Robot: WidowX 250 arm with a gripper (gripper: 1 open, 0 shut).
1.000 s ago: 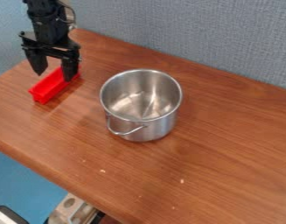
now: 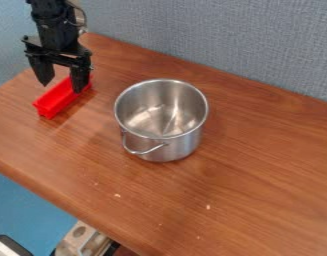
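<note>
A red rectangular block (image 2: 56, 98) lies at an angle on the wooden table, toward the back left. My black gripper (image 2: 62, 70) is directly over it, fingers pointing down and spread apart on either side near the block's upper part. Whether the fingers touch the block is hard to tell.
A steel pot (image 2: 160, 120) with a wire handle stands at the middle, right of the block. The table (image 2: 259, 190) is bare on the right and in front. A grey padded wall (image 2: 246, 40) runs along the back; the table's left edge drops to a blue surface.
</note>
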